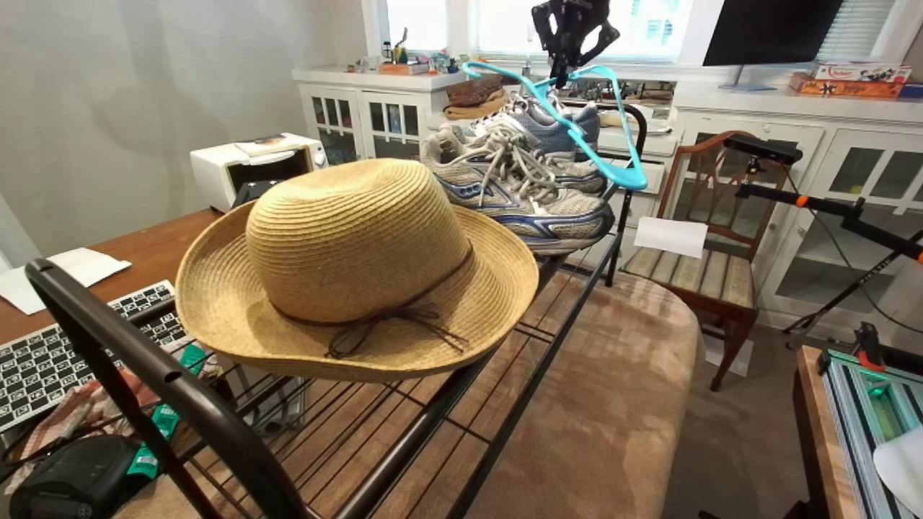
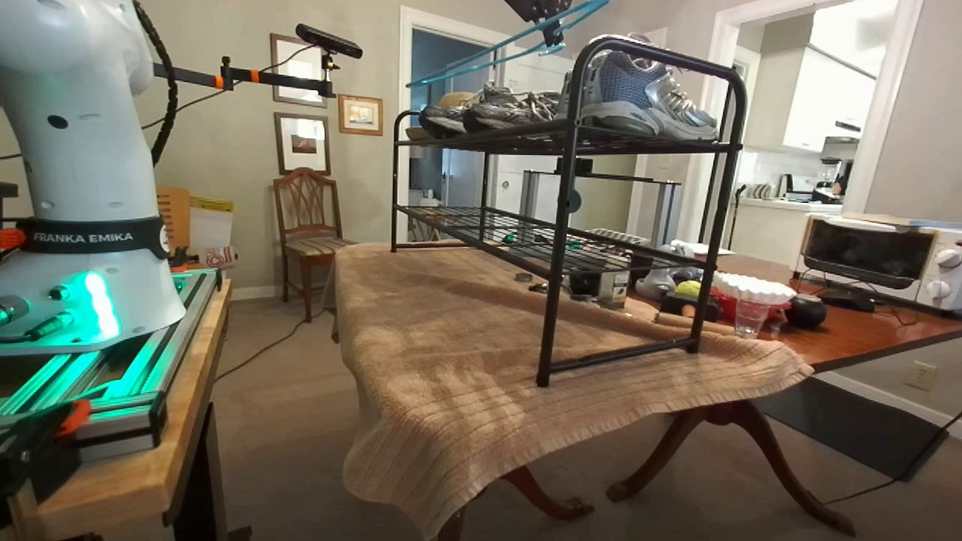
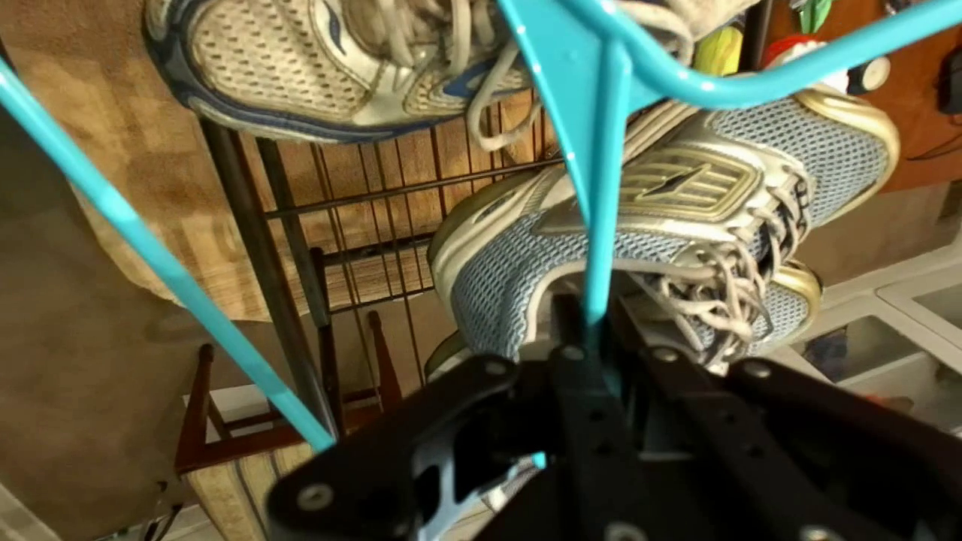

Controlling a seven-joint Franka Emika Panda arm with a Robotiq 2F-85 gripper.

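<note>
A turquoise hanger hangs in the air above the shoes, and my gripper is shut on its middle part. In the wrist view the hanger runs straight down between the fingertips of the gripper, with blue-grey sneakers behind it. Exterior view 2 shows the hanger tilted over the black rack, clear of it. Several sneakers rest on the rack's top shelf, next to a straw hat.
The rack stands on a towel-covered table. A toaster oven, a red bowl and other small items crowd the table's far end. A wooden chair and a camera arm stand beyond the rack.
</note>
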